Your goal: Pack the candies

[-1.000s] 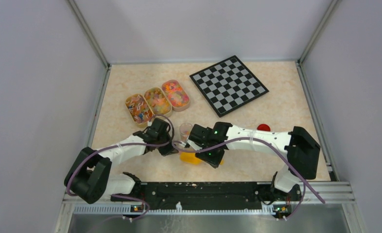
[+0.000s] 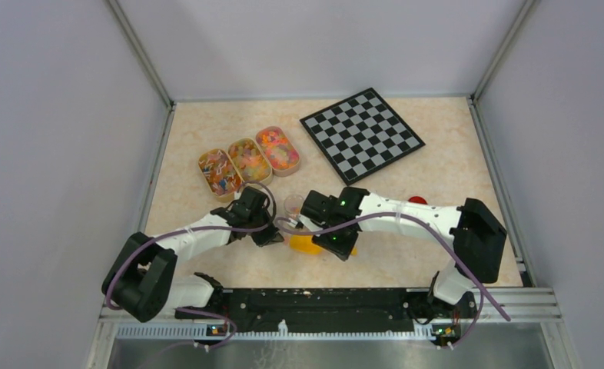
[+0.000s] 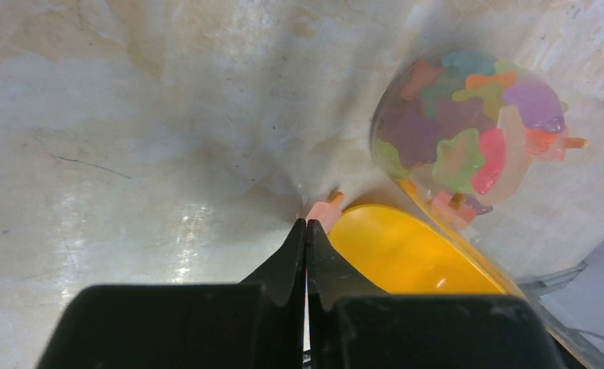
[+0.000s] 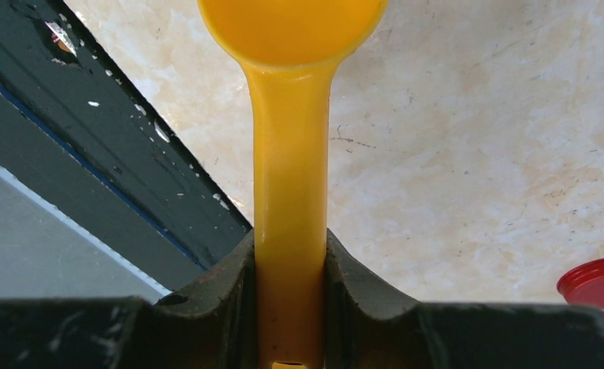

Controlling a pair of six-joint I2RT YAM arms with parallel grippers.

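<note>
My right gripper is shut on the handle of a yellow scoop (image 4: 291, 146). The bowl of this yellow scoop (image 3: 395, 244) lies low by the table in the left wrist view. Against its rim is a small pink candy (image 3: 324, 212) with an orange stick, partly covered by the tips of my left gripper, whose fingers are shut together with nothing seen between them. A clear round container (image 3: 387, 127) holds several coloured candies beyond the scoop; in the top view this container (image 2: 293, 203) stands between the two arms.
Three candy-filled boxes, orange-brown (image 2: 220, 172), yellow (image 2: 250, 160) and pink (image 2: 278, 148), stand at the back left. A checkered board (image 2: 363, 134) lies behind the right arm. A red lid (image 4: 595, 282) rests on the right. The table's front left is clear.
The right gripper and scoop have shifted slightly right and away from the front edge. Only a very small shift to the right shows in the left gripper.
</note>
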